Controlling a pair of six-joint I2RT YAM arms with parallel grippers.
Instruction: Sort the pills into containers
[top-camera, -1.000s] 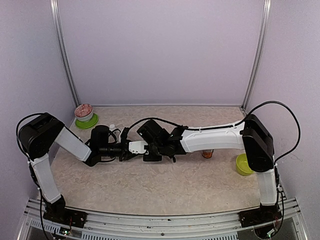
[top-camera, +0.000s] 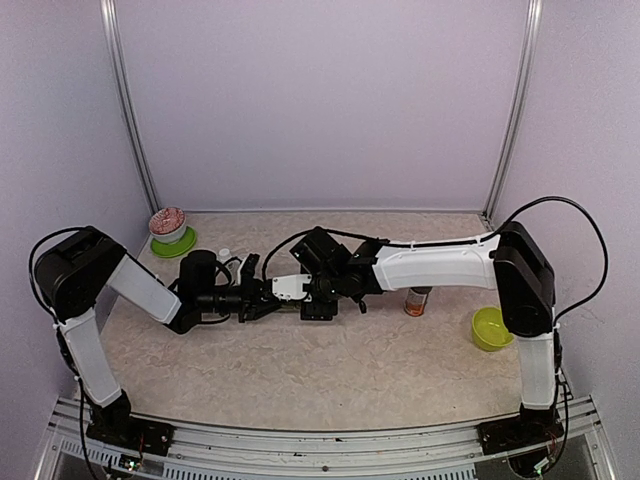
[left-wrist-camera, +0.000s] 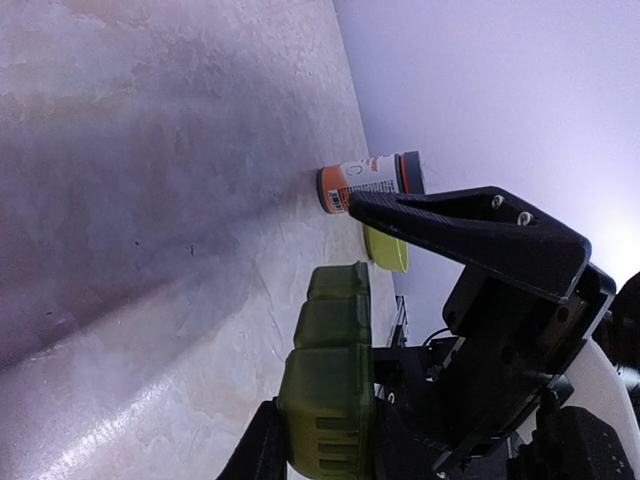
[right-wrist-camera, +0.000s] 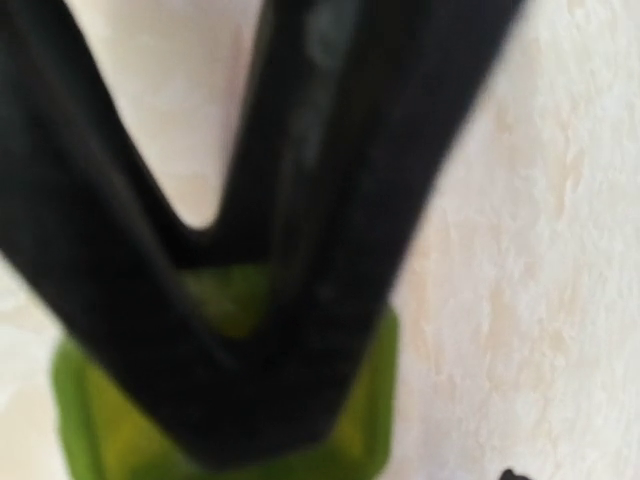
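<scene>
In the left wrist view my left gripper is shut on a green segmented container (left-wrist-camera: 330, 335), which stands up between its fingers. My right gripper is open just beyond it, one finger (left-wrist-camera: 470, 235) in clear view and the other partly behind the container. Blurred dark fingers (right-wrist-camera: 240, 390) cover much of the green container (right-wrist-camera: 375, 400) in the right wrist view, with some yellow showing inside. An orange-and-white bottle (left-wrist-camera: 370, 185) with a dark cap stands on the table. No loose pills can be made out.
A yellow-green bowl (top-camera: 490, 328) sits at the right. At the back left, a bowl with a reddish pattern or contents (top-camera: 168, 221) stands on a green plate (top-camera: 183, 245). The front of the table (top-camera: 330, 375) is clear. Both arms meet closely near the middle.
My right arm has shifted a little to the right, and its gripper stands slightly farther from the left one. The left arm looks still.
</scene>
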